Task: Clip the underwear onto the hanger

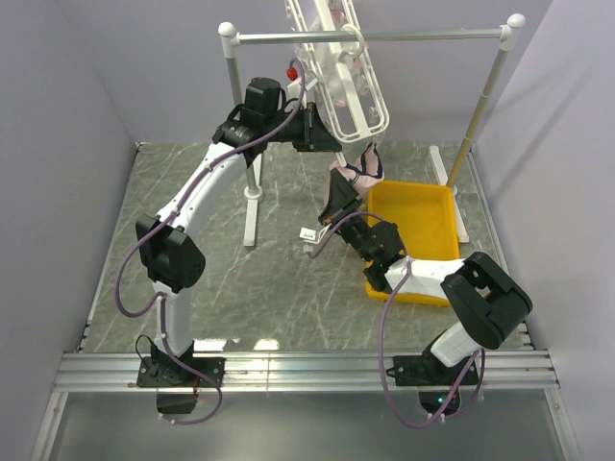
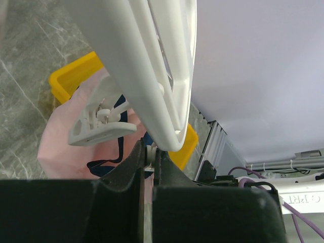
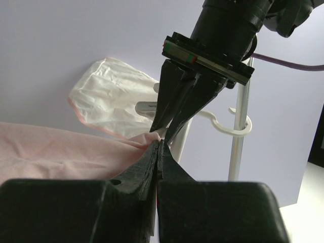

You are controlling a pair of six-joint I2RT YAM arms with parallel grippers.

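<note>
A white plastic hanger [image 1: 368, 101] with clips hangs from the rail, a white clip [image 2: 101, 130] among its parts. The pink underwear with dark trim [image 1: 363, 168] hangs below it. My left gripper is shut on a white piece at the hanger's lower end, pink cloth behind. My right gripper is shut at the edge of the pink cloth, just below the left gripper's fingertips; whether the cloth is between its fingers is hard to tell.
A metal rail frame [image 1: 432, 35] spans the top. A yellow bin [image 1: 423, 211] sits at right under the hanger, partly beneath my right arm. Bare grey floor lies to the left.
</note>
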